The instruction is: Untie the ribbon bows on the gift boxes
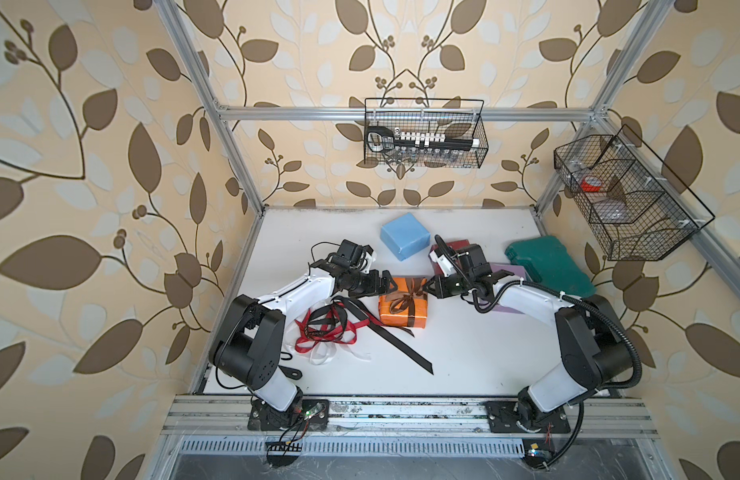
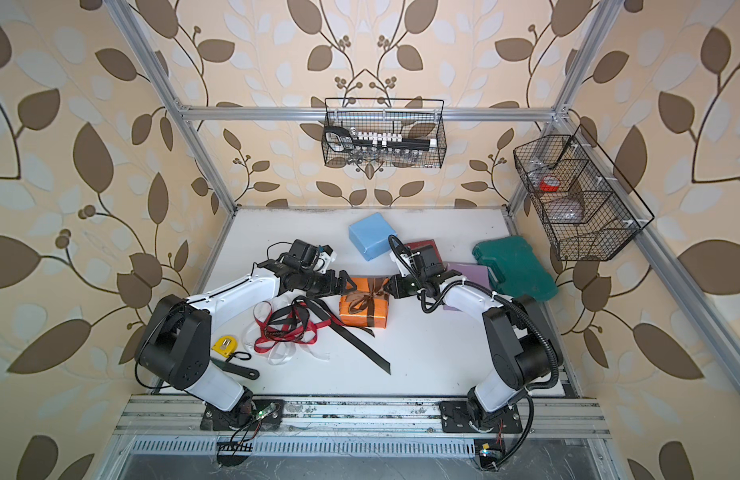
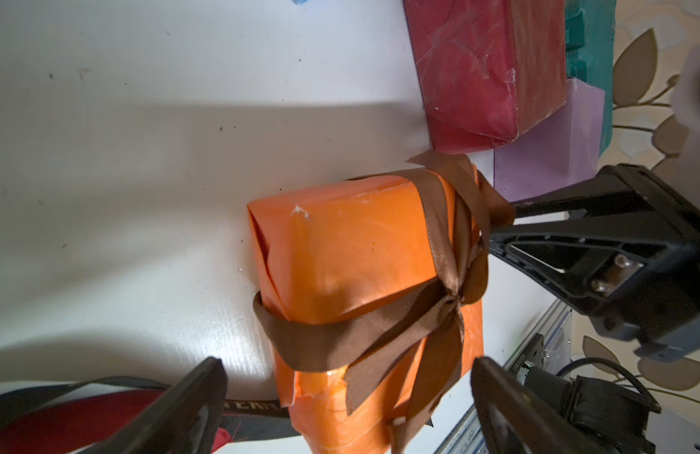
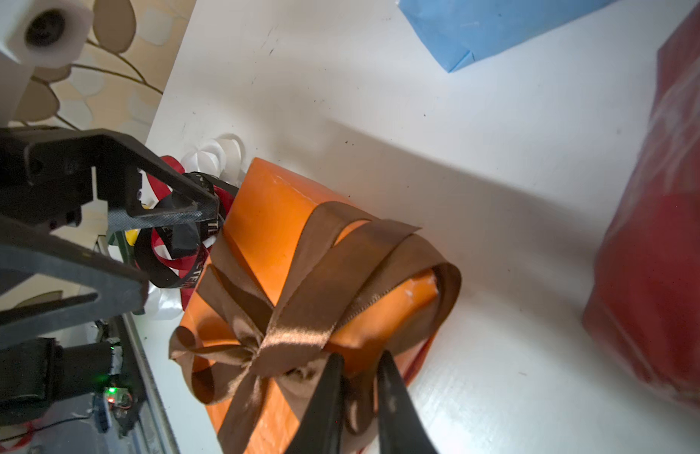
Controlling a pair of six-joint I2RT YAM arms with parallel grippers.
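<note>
An orange gift box (image 1: 391, 313) lies mid-table, bound with a brown ribbon (image 4: 312, 302) whose bow knot is on top. My right gripper reaches down at the box's right end; its fingertips stand narrowly apart, with part of a brown loop showing between them, and it is unclear whether they touch it. Over the box's left side, my left gripper is wide open with nothing gripped. In the left wrist view the right fingers (image 3: 531, 261) are at the edge of a ribbon loop.
Loose red, black and white ribbons (image 1: 325, 326) lie left of the box. Behind it sit a blue box (image 1: 405, 236) and a red box (image 3: 471, 68); a purple box (image 3: 550, 143) and a green case (image 1: 550, 265) are rightward. The front right table is clear.
</note>
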